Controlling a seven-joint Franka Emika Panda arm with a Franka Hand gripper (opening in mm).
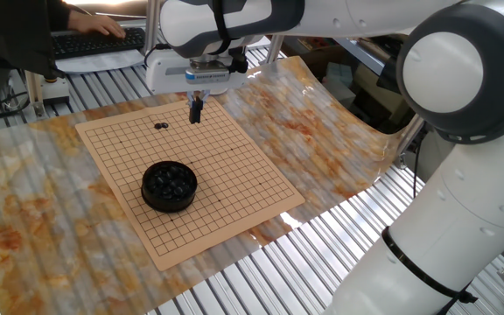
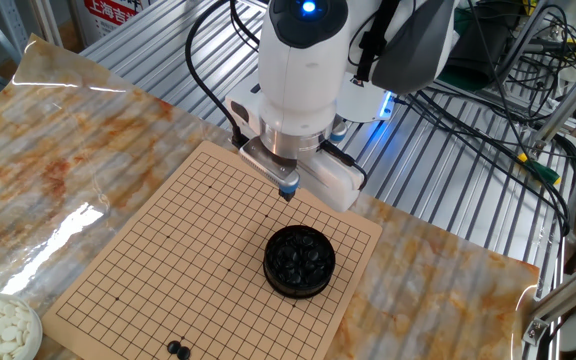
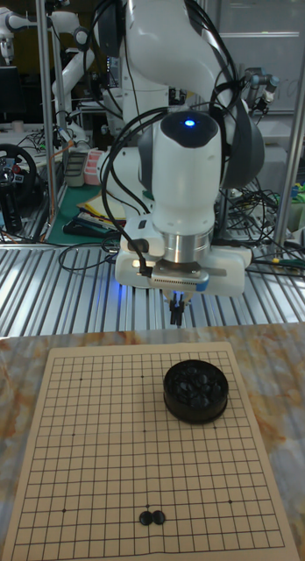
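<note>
Over the tan grid board (image 1: 234,175) hangs my gripper (image 1: 196,112), pointing down and apart from everything below it. Its dark fingertips stand close together in view 3 (image 3: 177,313), and nothing shows between them. A round black bowl (image 2: 299,262) filled with black stones sits on the board, to one side of the gripper. Two black stones (image 3: 152,517) lie side by side near the board edge farthest from the arm. In view 2 the gripper tip (image 2: 286,194) shows only as a small dark point.
A white bowl of white stones (image 2: 3,328) stands off the board at the lower left of view 2. Most of the board is bare. Marbled sheeting (image 1: 51,227) surrounds it. A person's hand (image 1: 101,24) rests on a keyboard beyond the table.
</note>
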